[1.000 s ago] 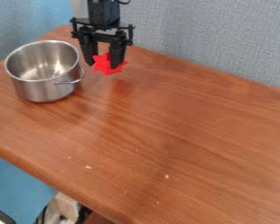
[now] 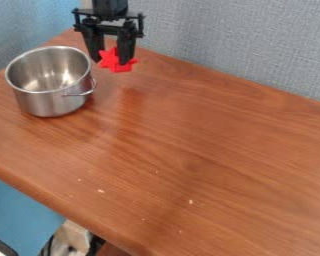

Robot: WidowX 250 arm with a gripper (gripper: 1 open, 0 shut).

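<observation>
My black gripper (image 2: 112, 47) hangs at the top left, over the back of the wooden table, above and right of a steel pot (image 2: 49, 95). A bright red object (image 2: 116, 62) shows between and just behind its fingers; I cannot tell whether it is held or resting on the table.
The wooden table (image 2: 216, 160) is clear across its middle and right. A grey textured wall (image 2: 243, 40) runs along the back. Beyond the near left edge are a blue surface (image 2: 16, 210) and some unclear items below.
The gripper has moved a little up and to the left, and the red object has shifted slightly the same way. The pot has not moved.
</observation>
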